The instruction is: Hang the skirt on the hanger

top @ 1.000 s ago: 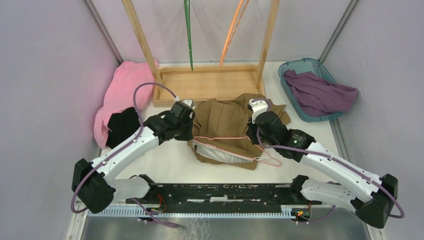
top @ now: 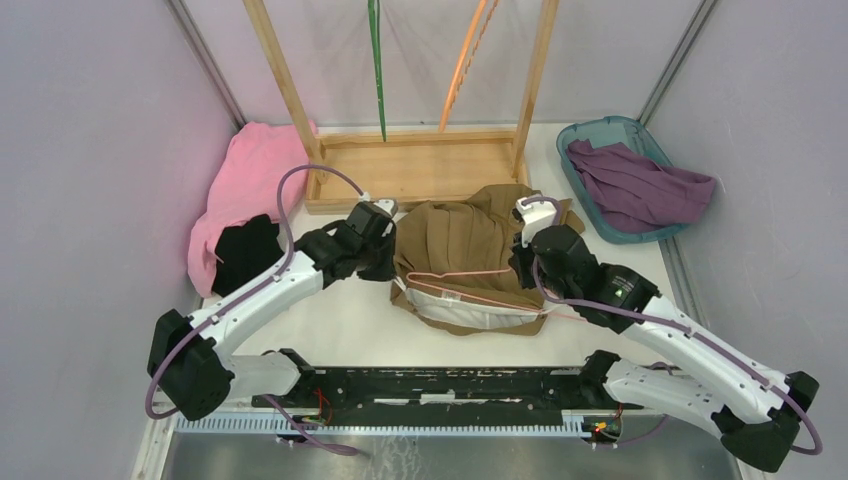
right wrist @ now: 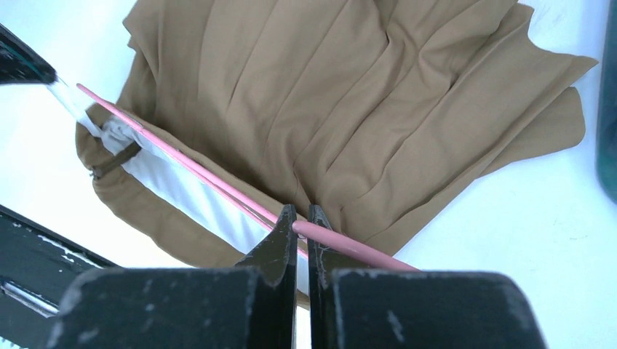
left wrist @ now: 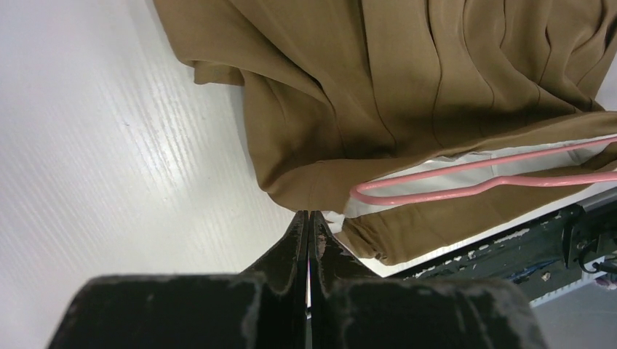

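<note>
The brown skirt [top: 455,232] lies spread on the table, its waistband with white lining along the near side. A pink hanger [left wrist: 473,188] lies across that opening. My left gripper is shut at the waistband's left end on a white strip, probably a loop of the skirt, seen stretched in the top and right wrist views. My right gripper is shut on the pink hanger at the waistband's right part, above the skirt; whether it also grips fabric is hidden.
A wooden rack [top: 415,198] with green and orange hangers stands at the back. A teal basket [top: 630,234] with purple cloth is at the right; pink [top: 240,170] and black cloths [top: 245,255] lie at the left. Bare table flanks the skirt.
My right gripper has moved to the right with the hanger. My left gripper has shifted slightly right, and the waistband's near edge has shifted with them.
</note>
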